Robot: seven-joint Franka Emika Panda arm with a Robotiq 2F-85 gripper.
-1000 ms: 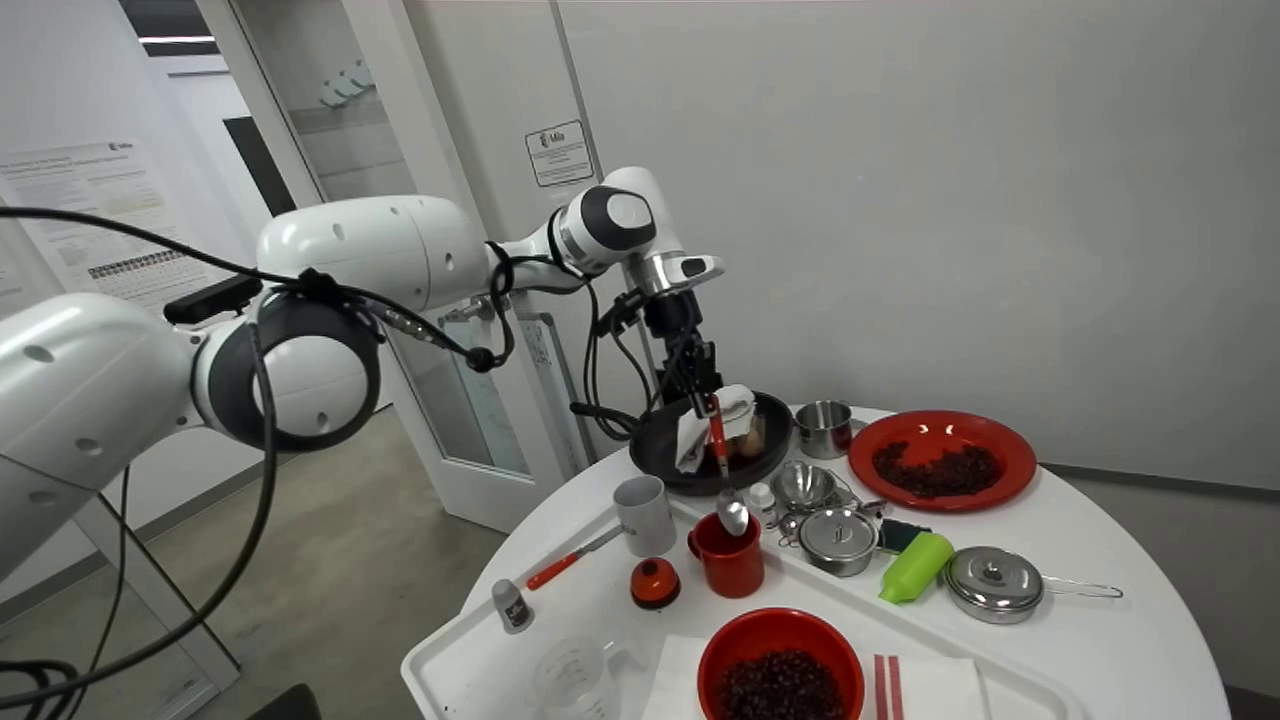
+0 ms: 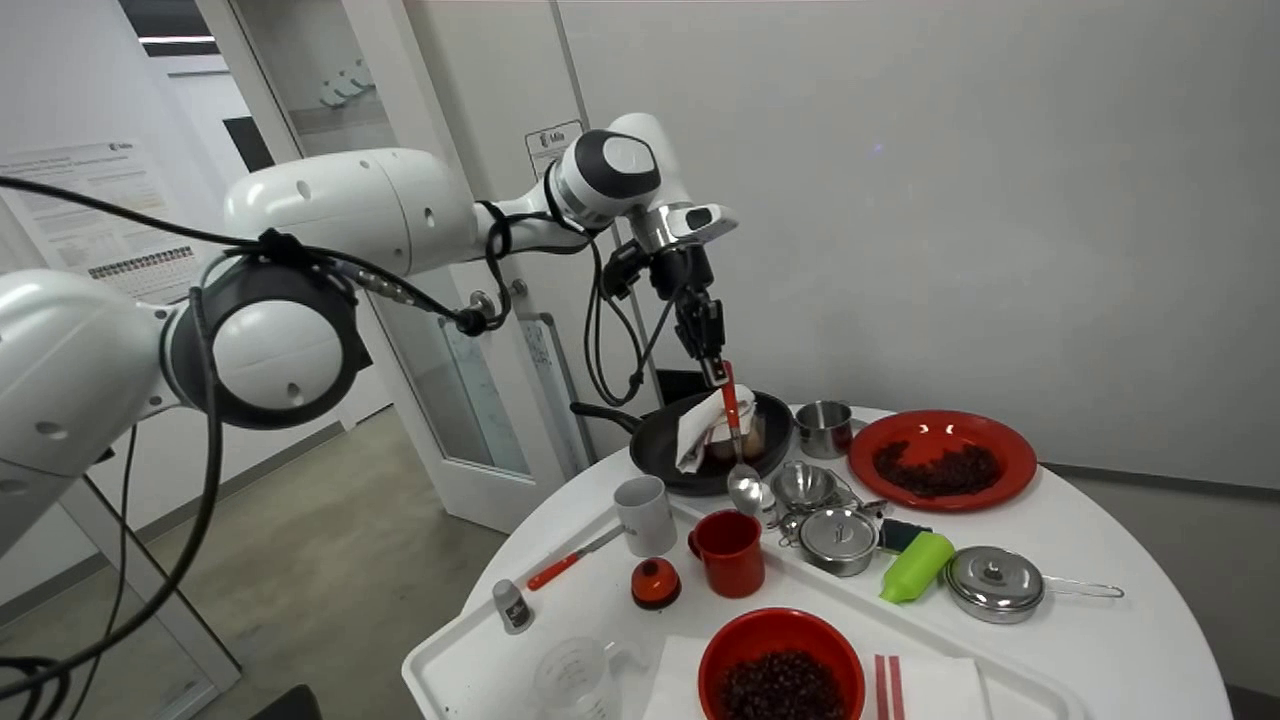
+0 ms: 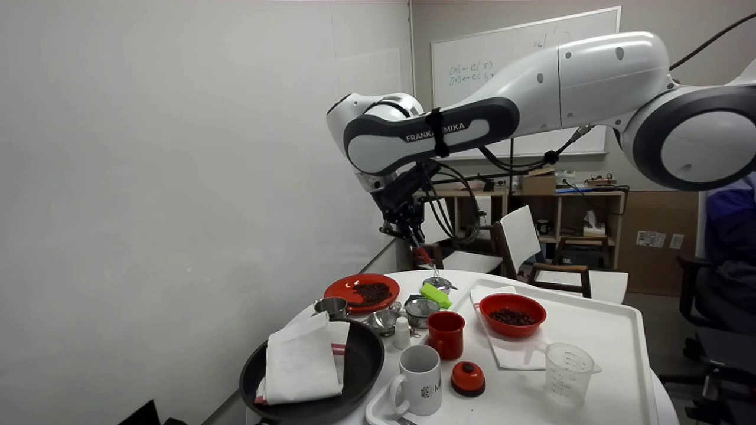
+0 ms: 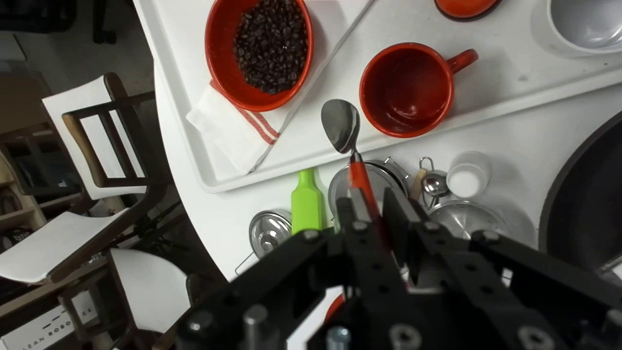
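My gripper is shut on the red handle of a spoon (image 4: 362, 185), whose metal bowl points away from the fingers. In exterior view 1 the spoon (image 2: 734, 438) hangs bowl-down in the air, and its bowl appears empty in the wrist view. The red mug (image 2: 728, 554) stands on the white tray with nothing visible inside it. A red bowl (image 4: 213, 58) of dark beans sits on the tray, and a red plate (image 2: 1008, 438) with more beans lies at the back of the table.
A black pan (image 3: 368, 368) holding a white cloth (image 3: 301, 361) stands near the wall. Small metal pots (image 2: 840, 540), a green bottle-shaped item (image 2: 918, 566), a grey mug (image 2: 645, 516), a red-handled knife (image 2: 554, 570) and a clear measuring cup (image 3: 569, 372) crowd the table. The tray's far end (image 3: 602, 326) has a striped cloth and a red bowl on it.
In exterior view 1 the arm has risen with the spoon and shifted slightly right.
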